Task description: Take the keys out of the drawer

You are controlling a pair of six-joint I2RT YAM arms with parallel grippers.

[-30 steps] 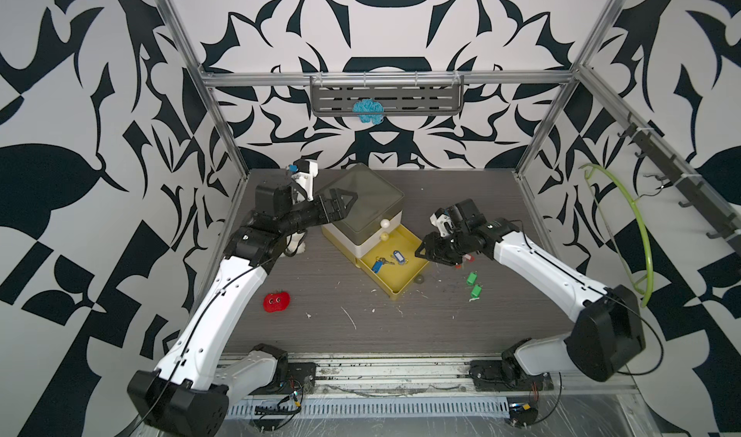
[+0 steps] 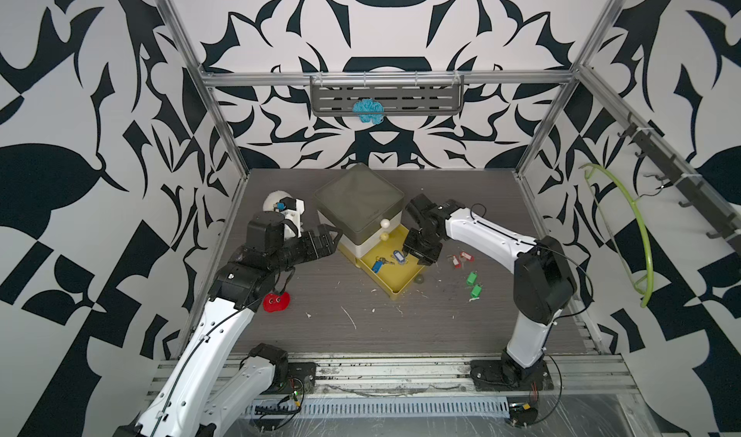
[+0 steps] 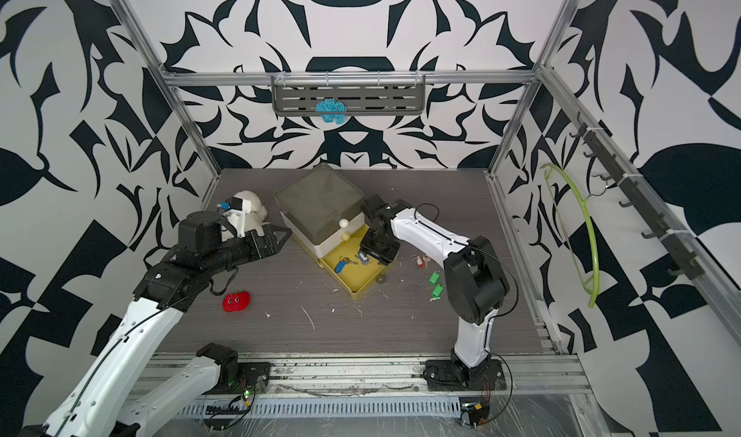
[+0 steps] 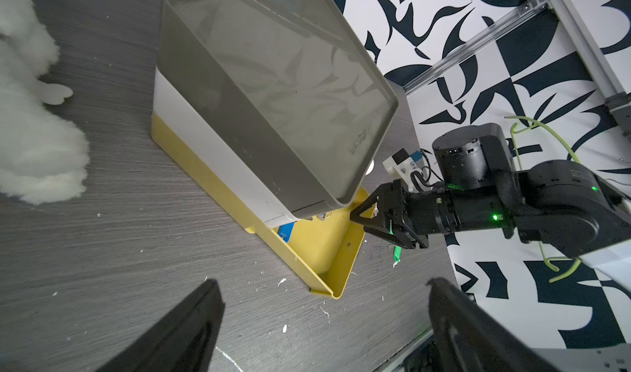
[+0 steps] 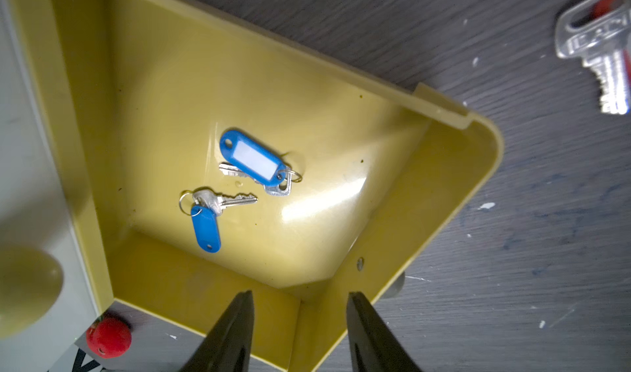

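Note:
The pulled-out yellow drawer [image 2: 395, 278] of the box [image 2: 359, 201] holds two keys with blue tags [image 5: 253, 158]. My right gripper hangs over the drawer, fingers apart with nothing visible between them. My left gripper [image 2: 328, 242] is open beside the box's left side; its blurred fingertips frame bare table in the left wrist view.
A white plush [image 4: 36, 142] lies left of the box, a red toy [image 2: 275, 301] at front left. Green pieces [image 2: 471, 279] and red pieces [image 2: 467, 256] lie right of the drawer. The front middle is mostly clear.
My right gripper has moved left and back, over the drawer. My left gripper has moved left and down toward the table.

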